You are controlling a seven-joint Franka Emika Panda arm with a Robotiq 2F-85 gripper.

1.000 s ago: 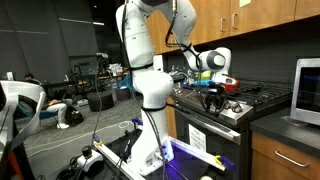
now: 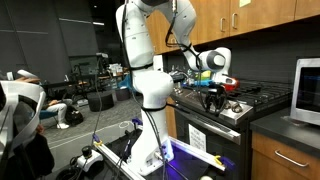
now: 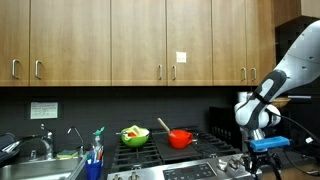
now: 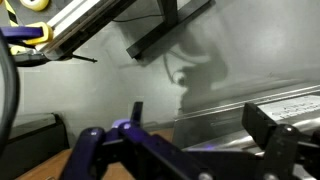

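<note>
My gripper points down over the floor in front of the counter, its two dark fingers spread apart and nothing seen between them. In exterior view 1 the gripper (image 2: 213, 104) hangs before the stove front, near the long silver handle (image 2: 208, 122); whether it touches cannot be told there. A metal edge with a bar (image 4: 255, 110) crosses the lower right of the wrist view, close to the right finger. On the stove top stand an orange-red pot (image 3: 180, 138) and a green bowl (image 3: 134, 137) with food in it.
A sink faucet (image 3: 48, 144) and a blue utensil holder (image 3: 94, 160) are left of the stove. Wooden drawers (image 2: 285, 158) and a microwave (image 2: 308, 92) stand to its right. The robot's frame (image 4: 75, 25) and a cable cross the wrist view's upper left.
</note>
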